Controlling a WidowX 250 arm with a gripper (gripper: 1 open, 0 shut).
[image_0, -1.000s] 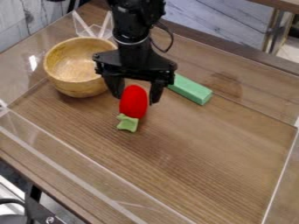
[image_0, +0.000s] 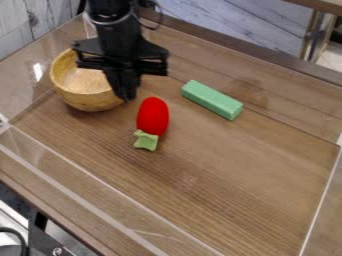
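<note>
The dark gripper (image_0: 115, 70) hangs over the right part of a light wooden bowl (image_0: 83, 82), shut, with nothing visible between its fingers. A red oval object (image_0: 154, 115) lies on the wooden table (image_0: 234, 195), right of and below the gripper, with a small pale green piece (image_0: 147, 141) at its lower end. A green bar-shaped block (image_0: 213, 98) lies diagonally to the right of the red object.
A wooden shelf edge (image_0: 287, 12) runs across the top right, and a pale wall stands at the top left. The right and front of the table are clear. A black cable sits at the lower left.
The arm and gripper have moved left and up, from over the red object to over the bowl. The red object is now uncovered, lying in about the same place.
</note>
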